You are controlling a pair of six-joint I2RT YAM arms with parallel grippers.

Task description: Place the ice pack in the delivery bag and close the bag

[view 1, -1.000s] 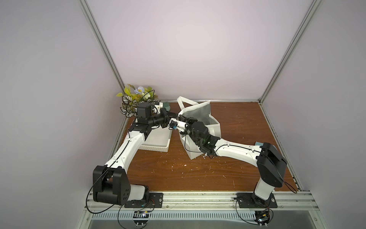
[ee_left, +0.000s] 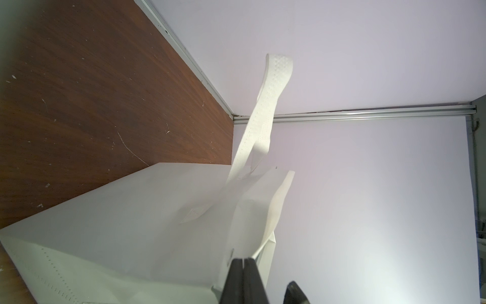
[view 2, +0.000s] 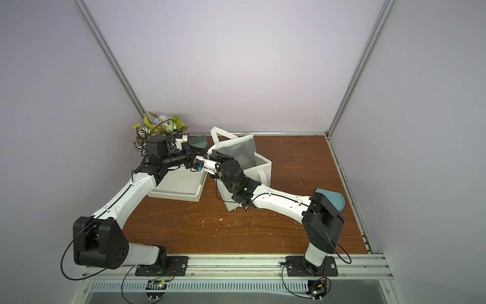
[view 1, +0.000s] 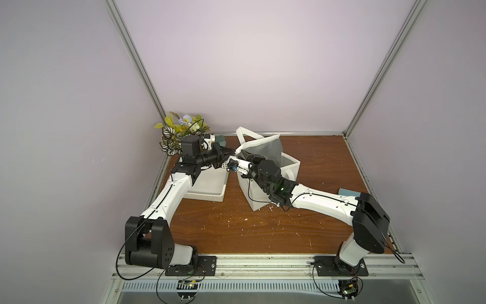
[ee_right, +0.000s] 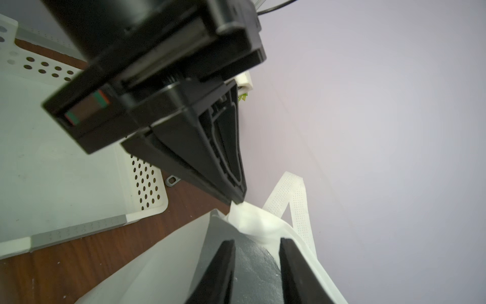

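The white delivery bag (view 2: 263, 172), lined grey-silver, stands mid-table with a strap raised at the back. My left gripper is shut at the bag's upper rim; in the right wrist view the white rim runs up to its tips, though whether any is pinched is hard to tell. My right gripper stands open just below, over the silver lining (ee_right: 243, 268), fingertips apart. I cannot make out an ice pack; the bag's inside is mostly hidden.
A white perforated basket (view 1: 207, 192) lies left of the bag, with plants (view 1: 179, 126) behind it. A blue-grey object (view 2: 331, 197) lies at the table's right edge. The front table is clear.
The right arm has shifted slightly right and toward the front. The bag's right side has spread outward a little; the left arm has moved very little.
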